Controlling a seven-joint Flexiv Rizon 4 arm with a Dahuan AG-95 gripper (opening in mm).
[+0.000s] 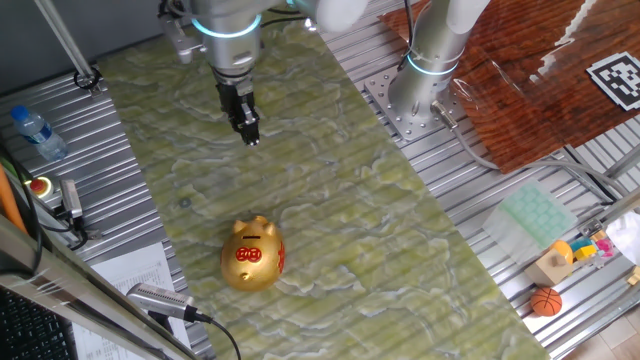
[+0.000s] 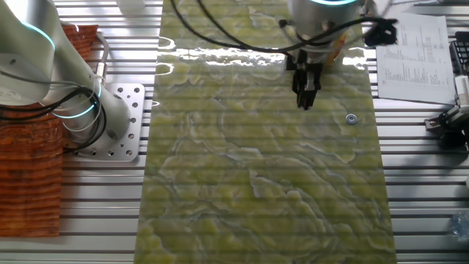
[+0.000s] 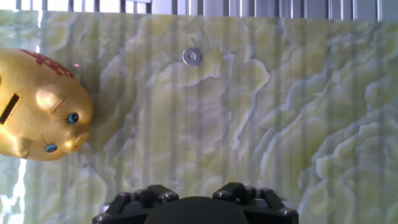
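Observation:
A golden piggy bank (image 1: pixel 253 268) with red markings and a slot on top sits upright on the green marbled mat (image 1: pixel 330 240). The wrist view has its face at the left edge, and only a sliver of gold shows behind the arm in exterior view 2. A small silver washer-like disc (image 3: pixel 191 56) lies flat on the mat, also visible as a grey disc (image 2: pixel 351 119) in exterior view 2. Above the mat, apart from both, hangs my gripper (image 1: pixel 251 141). Its fingertips (image 3: pixel 168 196) stand apart in the wrist view, with nothing held between them.
My arm's base (image 1: pixel 412 100) is bolted beside the mat. Along the left are a water bottle (image 1: pixel 40 134), papers (image 1: pixel 125 285) and a metal device (image 1: pixel 160 300) with a cable. A pale green box (image 1: pixel 530 215) and small toys stand at right. Most of the mat is clear.

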